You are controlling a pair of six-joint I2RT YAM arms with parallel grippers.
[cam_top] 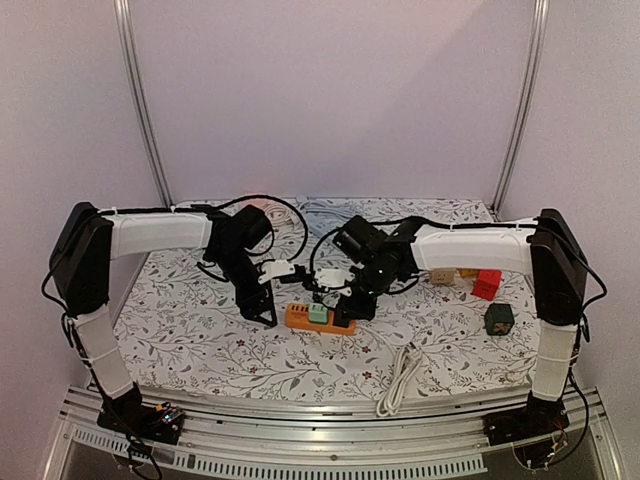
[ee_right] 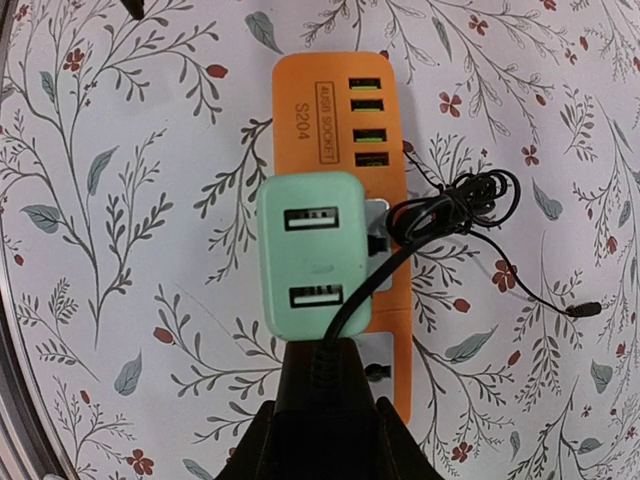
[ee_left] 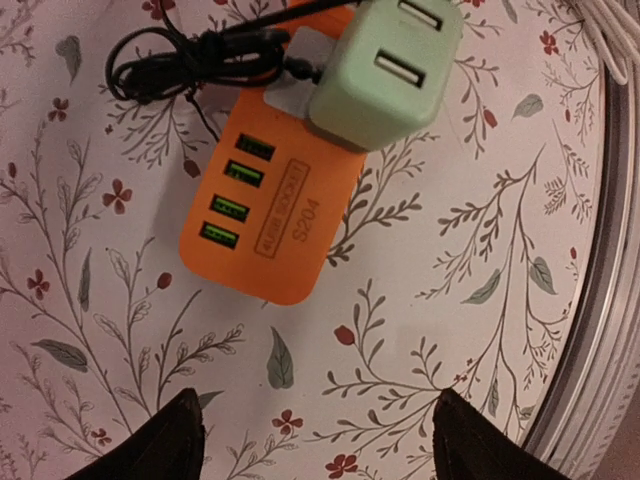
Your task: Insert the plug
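Note:
An orange power strip [cam_top: 298, 316] with USB ports lies at the table's middle, a mint-green plug adapter [ee_right: 312, 250] on it. My right gripper [cam_top: 342, 312] is at the strip's right end, shut; in the right wrist view it sits at the adapter's near side, gripping a black plug whose cable runs to a black coil. A coiled black cable [ee_left: 195, 65] lies over the strip. My left gripper [cam_top: 262, 312] is just left of the strip, open, its fingertips apart over bare cloth in the left wrist view.
A white cable [cam_top: 398, 380] lies at the front. Coloured cubes, among them red [cam_top: 486, 284] and dark green [cam_top: 499, 319], stand at the right. Pale strips and cables lie at the back, partly behind the arms. The front left is clear.

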